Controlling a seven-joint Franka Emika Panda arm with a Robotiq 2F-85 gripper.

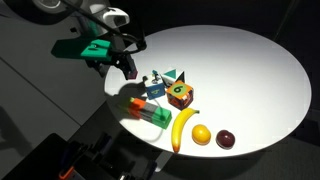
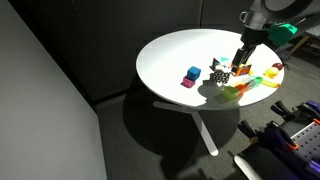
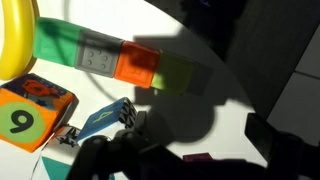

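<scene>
My gripper (image 1: 121,60) hangs open above the left edge of the round white table. In the wrist view its dark fingers (image 3: 268,138) stand wide apart. Between them, low in that view, a bit of a magenta block (image 3: 197,157) shows. Exterior view 2 has the magenta block (image 2: 188,83) beside a blue cube (image 2: 194,73). A row of joined blocks (image 3: 100,52), green, grey, orange and olive, lies flat under the gripper's shadow. Near it are a numbered cube (image 3: 28,112) and a blue picture block (image 1: 153,86).
At the front of the table lie a banana (image 1: 181,130), an orange (image 1: 201,134) and a dark red plum-like fruit (image 1: 225,139). A green and white triangular piece (image 1: 174,76) stands behind the numbered cube. The table's right and far parts are bare.
</scene>
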